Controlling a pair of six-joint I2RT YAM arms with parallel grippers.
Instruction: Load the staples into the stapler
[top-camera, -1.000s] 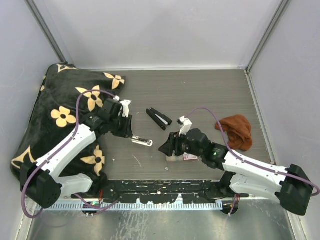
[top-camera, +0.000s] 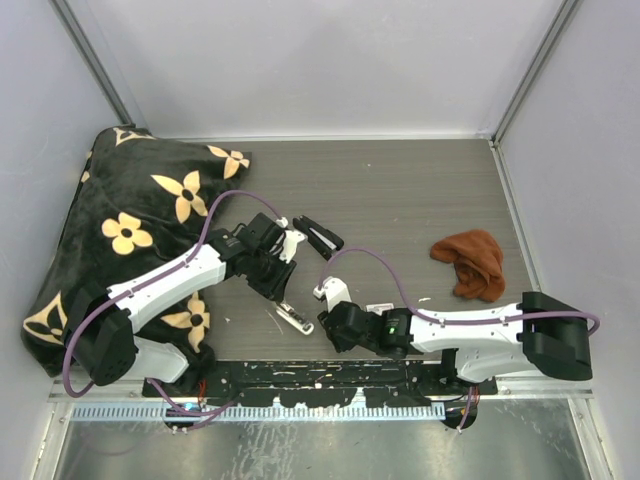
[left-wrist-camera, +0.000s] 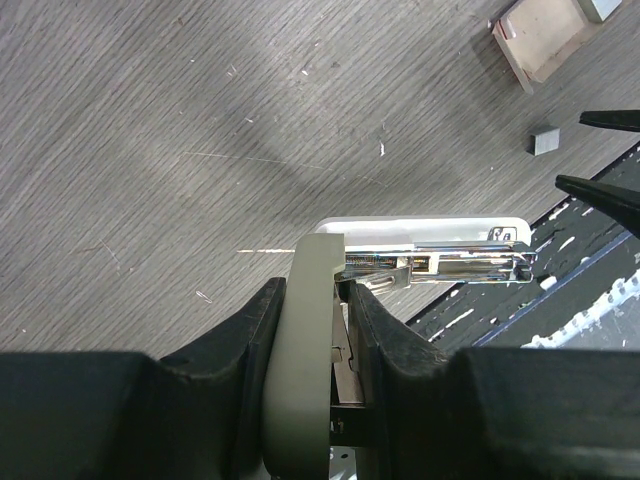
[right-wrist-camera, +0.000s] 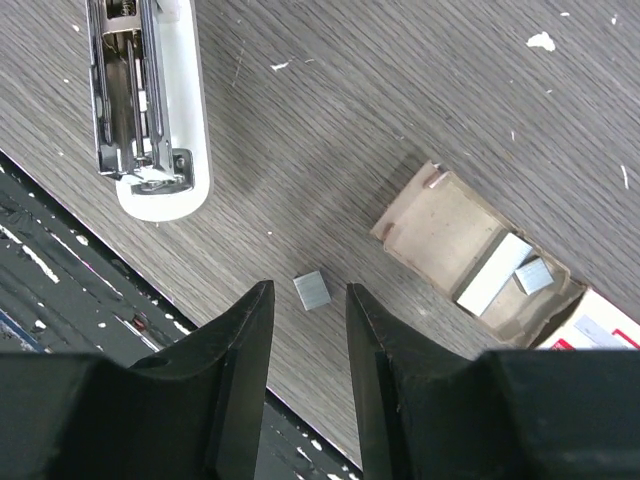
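Note:
The white stapler (top-camera: 293, 318) is opened up, its metal staple channel (left-wrist-camera: 450, 264) bare. My left gripper (top-camera: 279, 297) is shut on the stapler's rear part, and the rest sticks out past the fingers. A small grey block of staples (right-wrist-camera: 312, 290) lies loose on the table. My right gripper points down at it with parted fingers, one to each side in the right wrist view; nothing is held between them. The opened cardboard staple box (right-wrist-camera: 450, 235) lies beyond, with more staples (right-wrist-camera: 534, 276) inside. From above, the right gripper hides the loose block.
A black stapler (top-camera: 318, 238) lies further back on the table. A brown cloth (top-camera: 472, 264) sits at the right and a dark flowered cushion (top-camera: 125, 240) at the left. The table's front edge is close to both grippers.
My left gripper has carried the stapler toward the front and right, turning it. The right gripper has come toward the front and left, from over the staple box to the loose block.

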